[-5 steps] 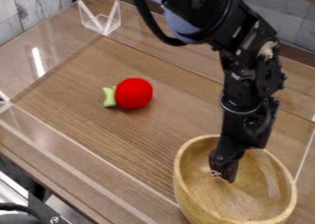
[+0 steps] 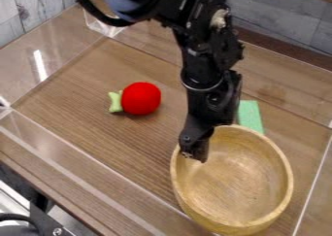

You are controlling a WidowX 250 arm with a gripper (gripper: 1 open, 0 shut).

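Note:
The black gripper (image 2: 197, 138) reaches down from the top of the view to the upper left rim of a wide tan bowl (image 2: 234, 196). Its fingertips are at the rim, and I cannot tell whether they are closed on it. A green piece (image 2: 251, 117) lies behind the bowl, partly hidden by it and the gripper.
A red ball-like object (image 2: 142, 97) with a pale green end lies left of the gripper on the wooden table (image 2: 78, 133). A clear object (image 2: 104, 16) stands at the back left. The left and back of the table are mostly free.
The gripper and the bowl have moved left and a little back, and more of the green piece now shows at the right of the gripper.

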